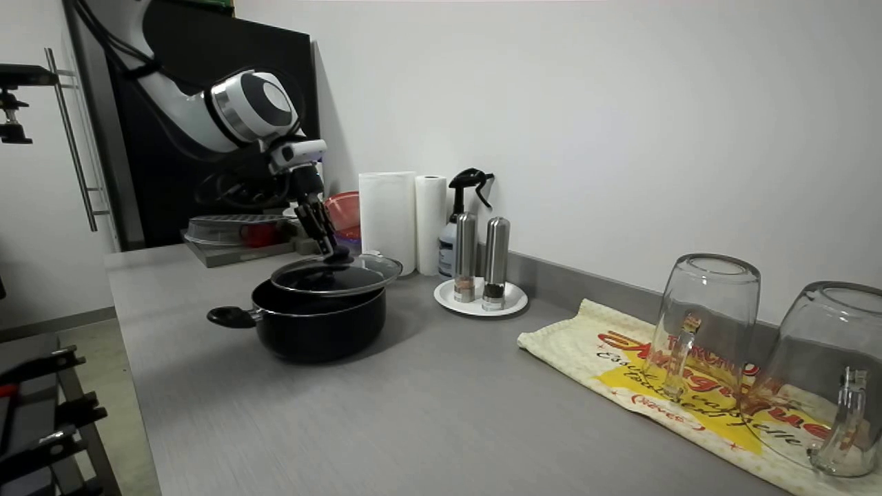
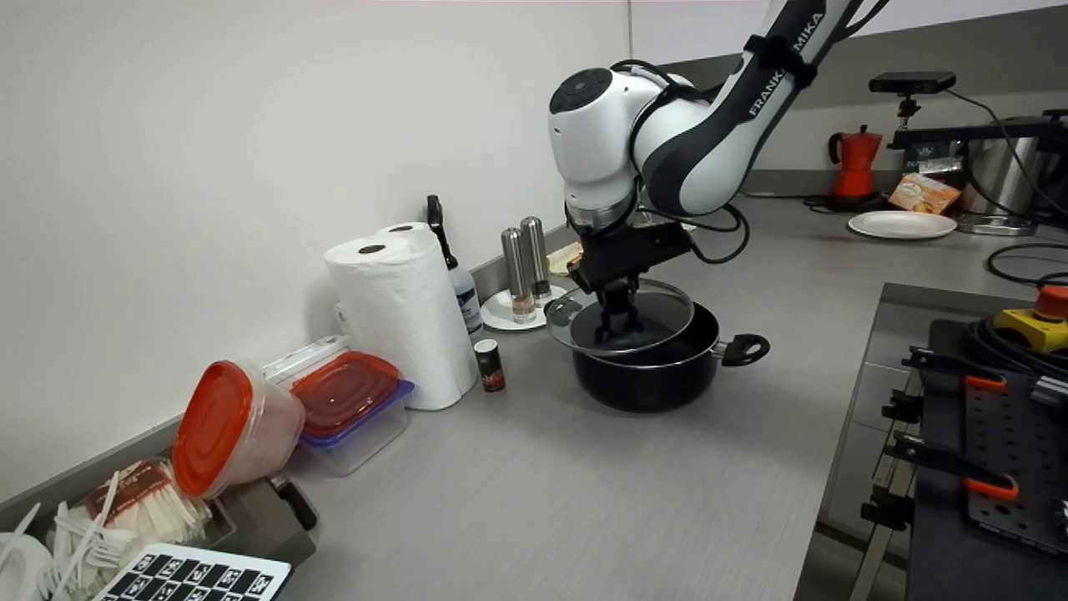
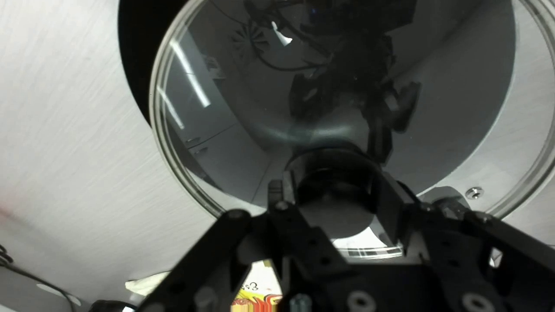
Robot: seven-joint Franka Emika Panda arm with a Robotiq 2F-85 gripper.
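Note:
On the grey counter stands a black pot point(image 1: 320, 335), its short loop handle point(image 2: 746, 350) pointing toward the counter's front edge. A glass lid point(image 2: 656, 310) with a dark knob point(image 3: 338, 208) lies over part of the pot, shifted toward the wall and tilted, so the pot's front stays uncovered. My gripper is shut on the lid's knob from above. In exterior view 2 the fingers around the knob are dark and hard to separate from it. Whether the lid's lower edge touches the pot's rim, I cannot tell.
A white plate point(image 1: 514, 302) with two metal grinders point(image 1: 496, 263) sits behind the pot, near paper rolls point(image 2: 408, 320) and a spray bottle point(image 1: 447, 245). A small spice jar point(image 2: 490, 365) stands close by. Two glass mugs point(image 1: 703, 331) rest on a cloth point(image 1: 570, 339). The front counter is clear.

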